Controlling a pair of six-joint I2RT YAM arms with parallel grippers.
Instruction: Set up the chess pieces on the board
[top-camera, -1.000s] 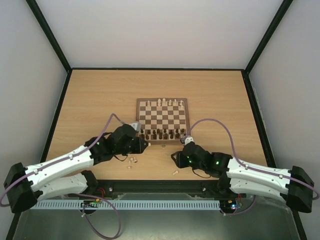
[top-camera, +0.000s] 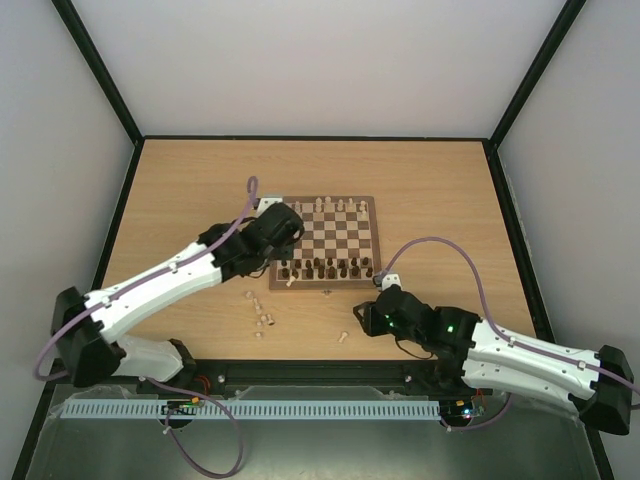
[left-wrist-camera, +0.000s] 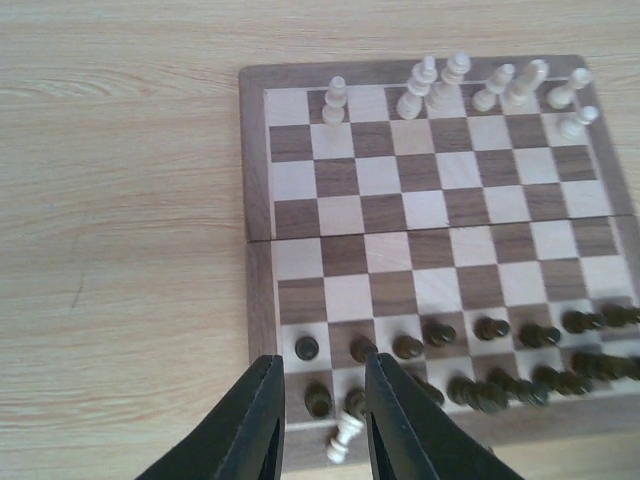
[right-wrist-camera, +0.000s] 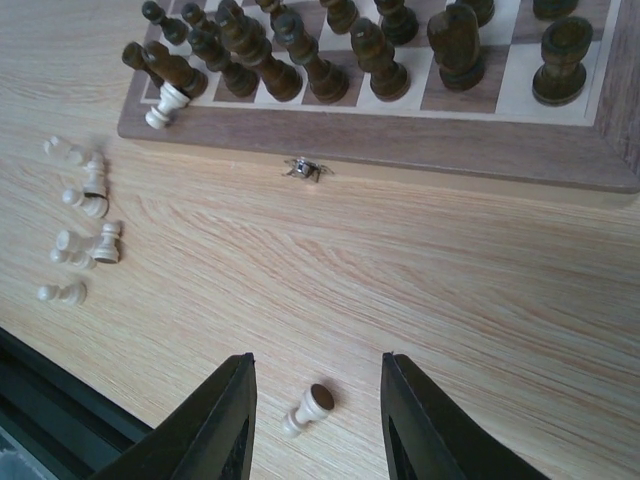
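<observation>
The chessboard (top-camera: 336, 227) has a few white pieces (left-wrist-camera: 437, 82) along its far side and dark pieces (left-wrist-camera: 490, 328) in two rows at the near side. A white piece (left-wrist-camera: 346, 437) lies tipped over at the near left corner, against the dark ones. Over the board's left part hangs my left gripper, fingers apart, empty. My right gripper is open in front of the board, also empty. Below it, a white piece (right-wrist-camera: 308, 409) lies on its side on the table.
Several loose white pieces (right-wrist-camera: 88, 222) lie on the table (right-wrist-camera: 430, 290) left of the right gripper. A small metal clasp (right-wrist-camera: 306, 169) juts from the board's near edge. Bare wood lies left of the board and behind it.
My left arm has swung up over the board from its front edge. The right gripper and the piece near it shifted slightly.
</observation>
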